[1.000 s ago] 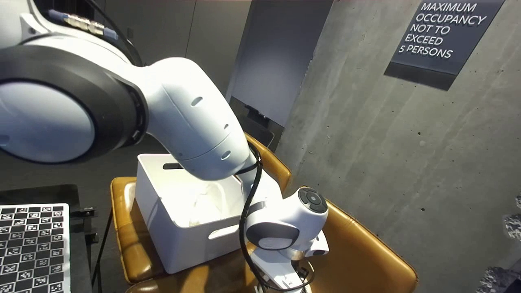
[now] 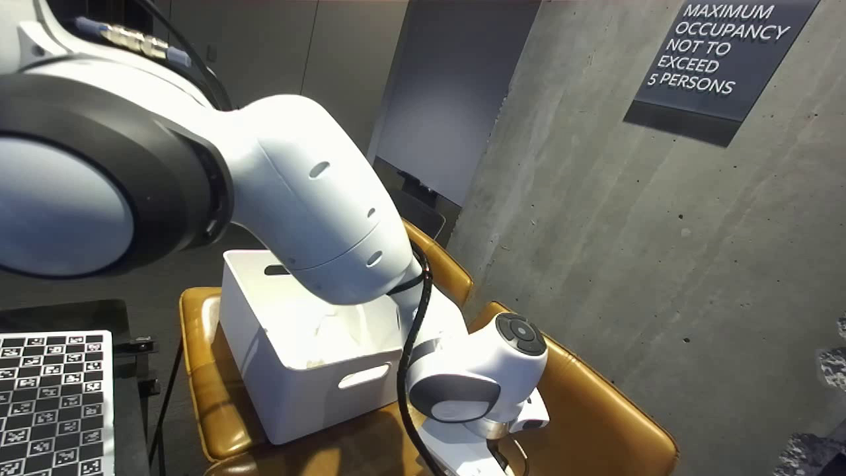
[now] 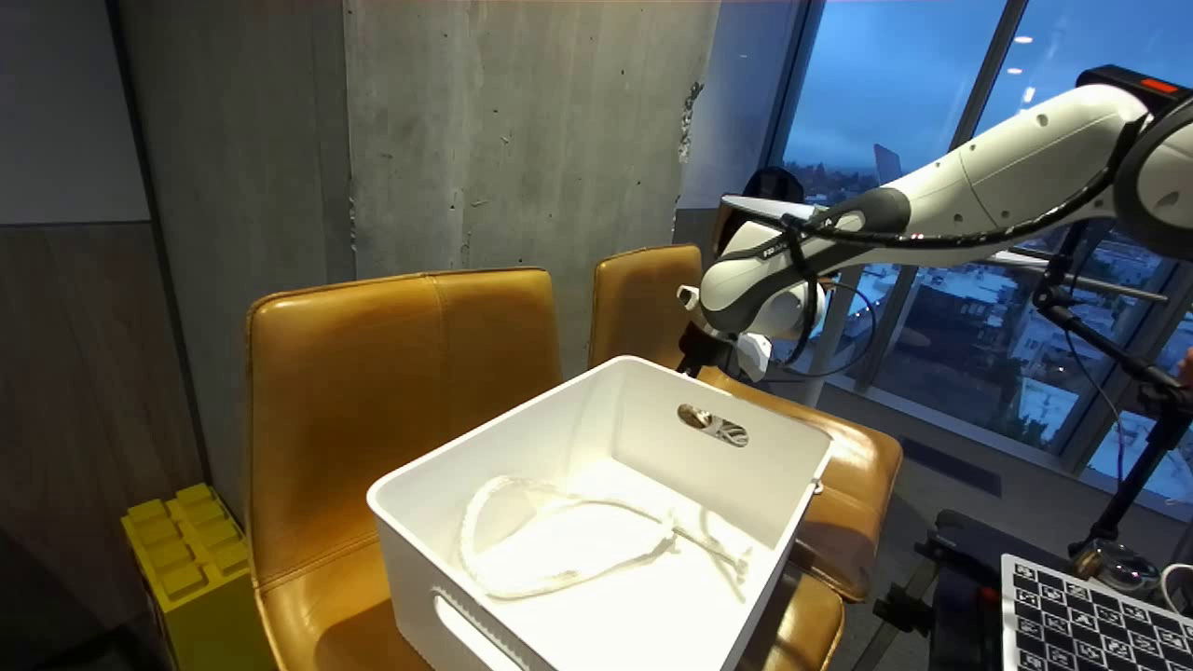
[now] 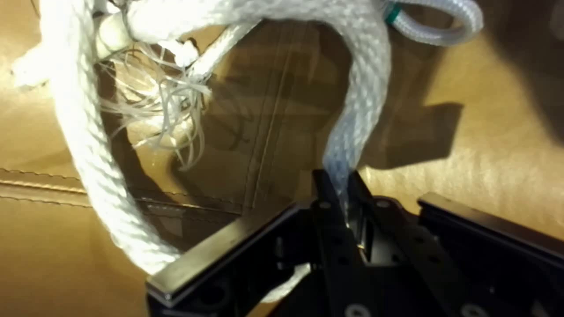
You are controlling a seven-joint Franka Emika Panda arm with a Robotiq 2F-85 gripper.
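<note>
A thick white braided rope point(image 4: 365, 79) loops over the tan leather in the wrist view. My gripper is shut on this rope, which runs up from between the dark fingertips. Another stretch of rope curves along the left and passes behind the gripper. Its frayed strands point(image 4: 169, 97) spread out at upper left. A thinner cord loop point(image 4: 444, 23) with a green band shows at upper right. From outside, the fingers are hidden behind the bin in exterior view 2 and lie below the frame edge in exterior view 1.
A white bin point(image 3: 593, 414) stands on a tan chair, with another pale rope point(image 3: 492, 526) inside it. A chair back point(image 3: 403, 380) rises beside the bin. The checkered board point(image 2: 55, 404) is at left in exterior view 1, and a concrete wall point(image 2: 634, 238) stands behind the chairs.
In exterior view 1 the wrist and hand have shifted slightly right and down, farther from the bin. The bin has stayed in place.
</note>
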